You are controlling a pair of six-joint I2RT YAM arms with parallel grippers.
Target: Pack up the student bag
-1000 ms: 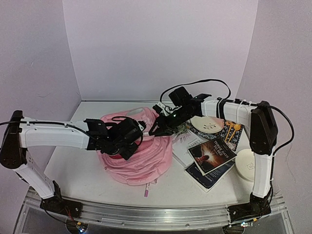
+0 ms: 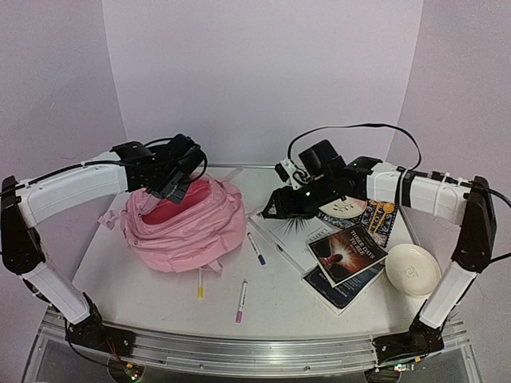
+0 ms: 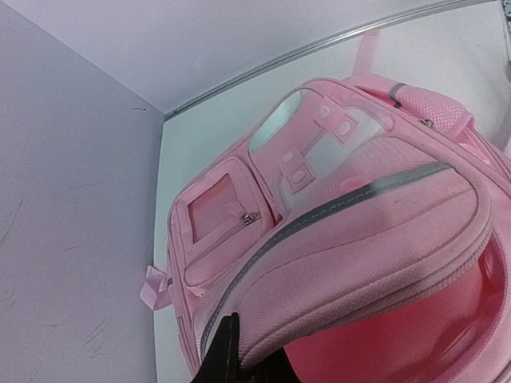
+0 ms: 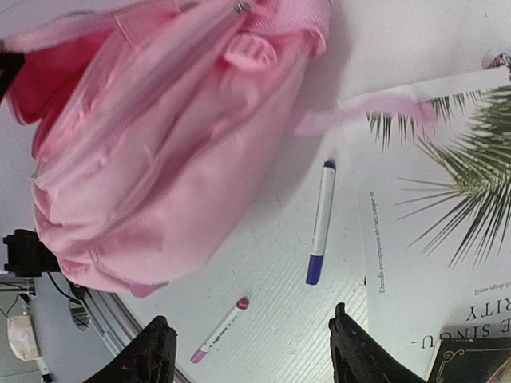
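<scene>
The pink backpack stands on the left half of the table, its red-lined main compartment open. At its top edge, my left gripper is shut on the bag's flap, which passes between the dark fingers. To the right of the bag, my right gripper hangs open above the table; its fingers are wide apart with nothing held. Between bag and books lies a blue marker. A purple marker and a yellow one lie in front. What the bag contains is hidden.
On the right lie a book with a dark red cover, a dark blue book and a white book with a palm print. A patterned mat and a pale plate are farther right. The front middle is mostly clear.
The bag has shifted left and back together with my left gripper, uncovering the blue and yellow markers. My right gripper has moved rightward, away from the bag.
</scene>
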